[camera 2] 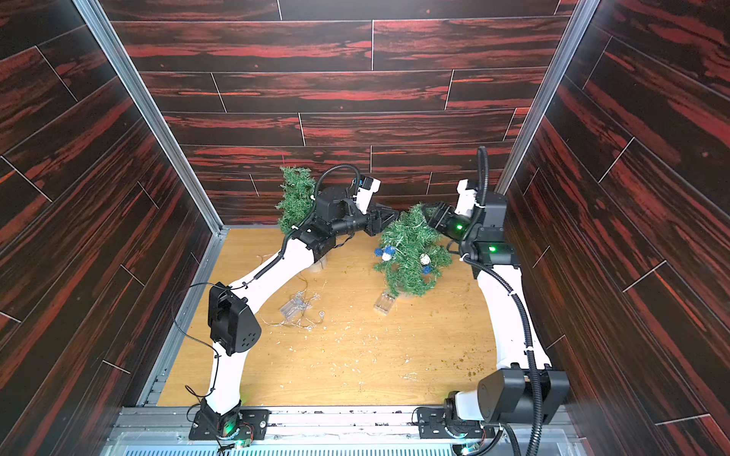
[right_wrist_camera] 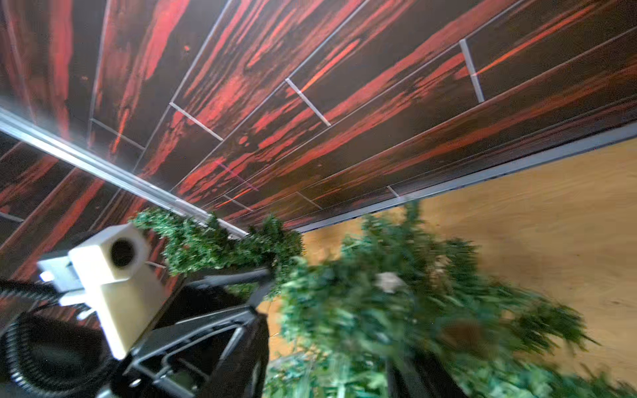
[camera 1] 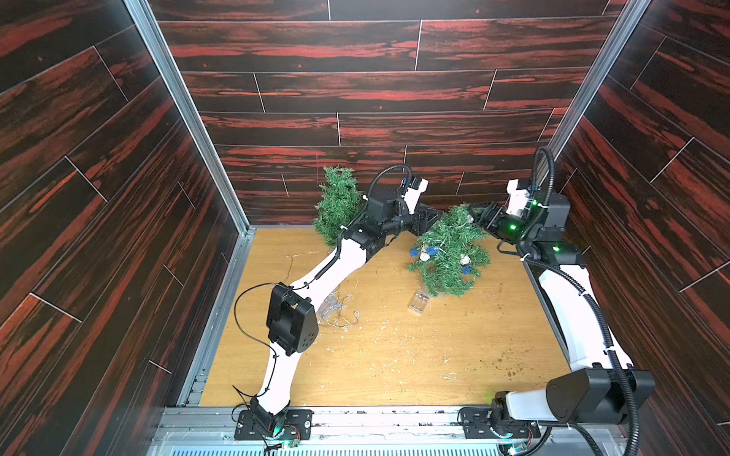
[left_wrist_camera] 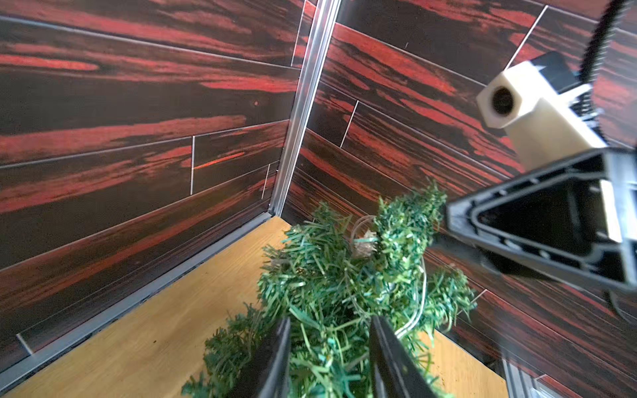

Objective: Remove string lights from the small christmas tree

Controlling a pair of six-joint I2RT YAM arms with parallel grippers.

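The small green tree [camera 1: 454, 262] stands right of the table's middle, with blue and white ornaments on it. A pale light wire [left_wrist_camera: 422, 298] runs down its right side in the left wrist view, and a clear loop [left_wrist_camera: 358, 225] shows near the top. The clear battery box [camera 1: 418, 302] lies on the table in front of the tree. My left gripper is open at the tree's left, with foliage showing between and beyond its fingers. From the right, my right gripper reaches the upper branches, fingers apart; blur hides whether wire lies between them.
A second green tree [camera 1: 337, 205] stands at the back left, behind the left arm. A tangle of removed-looking lights with a clear box [camera 2: 296, 305] lies left of centre. Small bits litter the table [camera 1: 426, 372], whose front is otherwise clear.
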